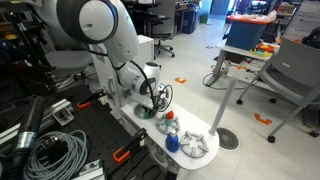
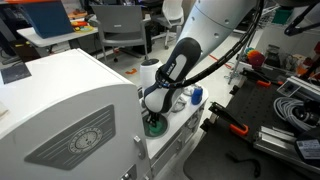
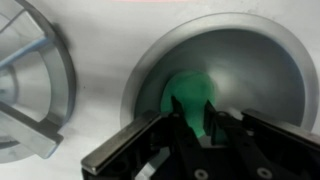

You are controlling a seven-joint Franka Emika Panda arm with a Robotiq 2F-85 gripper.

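Note:
A round green thing [image 3: 190,95] lies inside a grey bowl [image 3: 265,47] in the wrist view. My gripper is directly over it, its fingers a little apart with green showing between and beyond their tips. Whether they touch it does not show. In exterior view 1 the green thing [image 1: 143,111] is half hidden by the arm at the far left of the white table. From the other side, in exterior view 2, the gripper [image 2: 154,118] points down over a dark green round patch [image 2: 157,128].
A grey slotted dish [image 3: 55,75] stands beside the bowl. Toward the table's near end are a small red object [image 1: 169,115], a blue object [image 1: 172,143] and another slotted dish [image 1: 194,146]. The table's right side is mostly clear.

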